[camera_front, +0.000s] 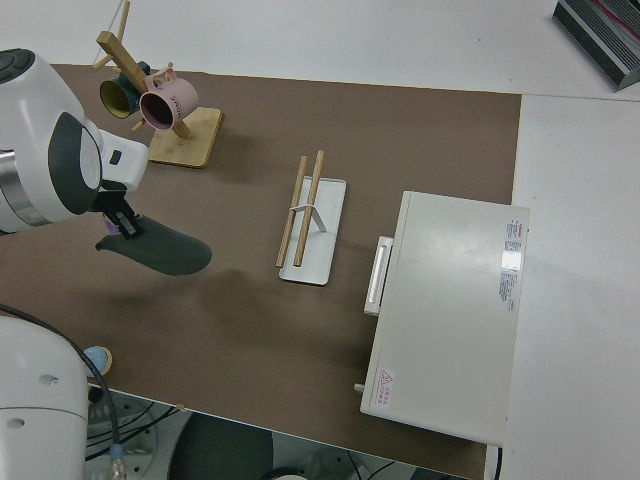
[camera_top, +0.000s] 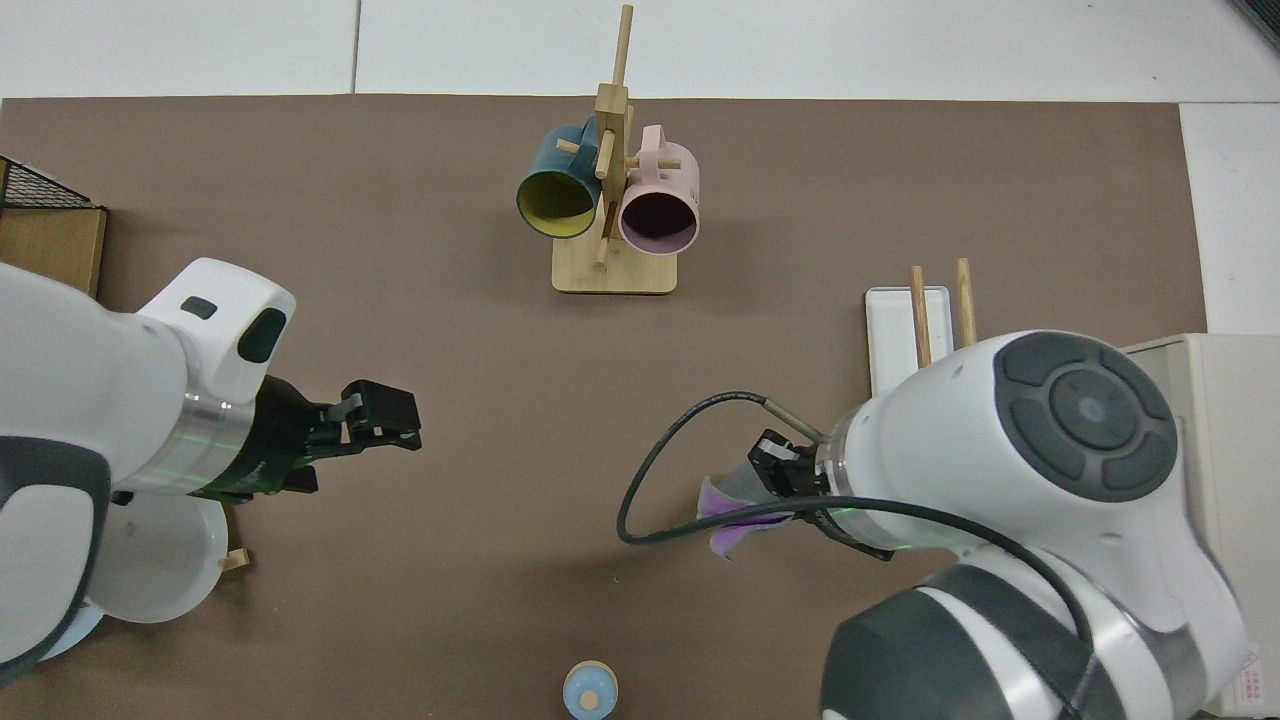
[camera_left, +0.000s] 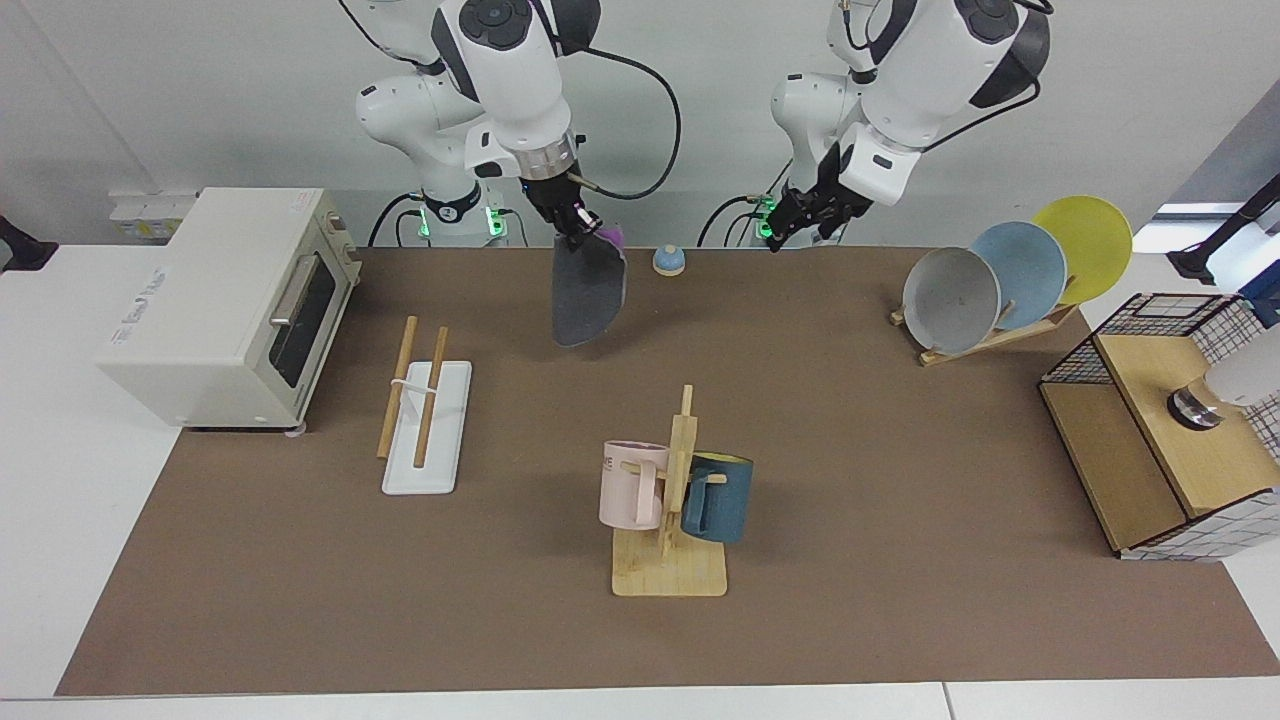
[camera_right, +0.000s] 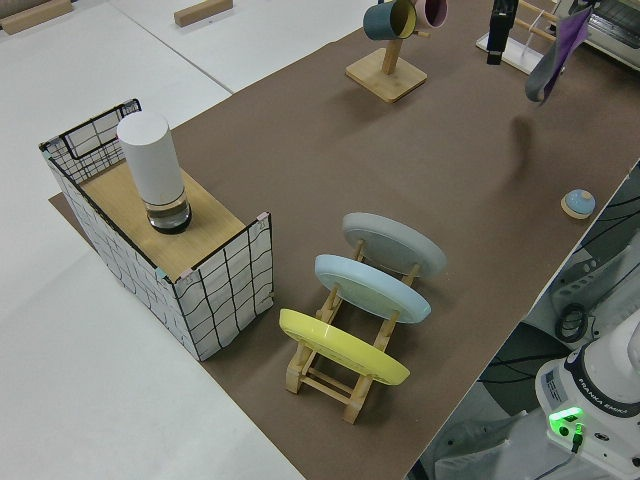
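A grey and purple cloth (camera_left: 585, 288) hangs from my right gripper (camera_top: 780, 474), which is shut on it; in the front view it shows as a grey flap (camera_front: 165, 247). My left gripper (camera_top: 381, 420) is over the left part of the mat with no object visible in it; whether it is open or shut is unclear.
A mug tree (camera_top: 614, 282) with two mugs stands at the back. Plates (camera_left: 954, 300) in a rack and a wire shelf (camera_left: 1116, 468) are on the left side. A white oven (camera_front: 450, 310), a white stand (camera_left: 434, 468) and a small blue object (camera_top: 589, 691) are also present.
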